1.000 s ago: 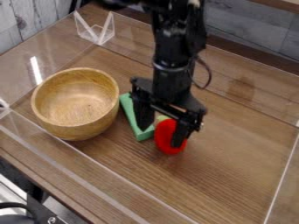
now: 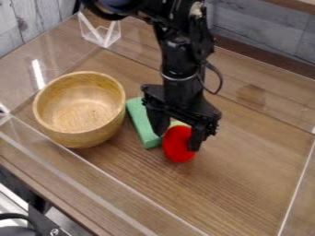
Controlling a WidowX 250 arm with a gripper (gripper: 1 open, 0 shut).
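Observation:
My black gripper point(image 2: 180, 120) reaches down from the top centre and hangs over a red round object point(image 2: 180, 145), partly covering its upper side. A green block point(image 2: 143, 117) lies just left of the gripper, partly hidden by it. Whether the fingers are open or shut on the red object cannot be told from this view.
A large wooden bowl point(image 2: 79, 109) stands to the left of the green block. The wooden table point(image 2: 246, 184) is clear at the right and the front. A wall and a small translucent item are at the back left, and dark cables lie at the lower left corner.
Since one second ago the gripper has moved slightly to the right, with more of the arm above it showing. The red object shows a little more, barely shifted.

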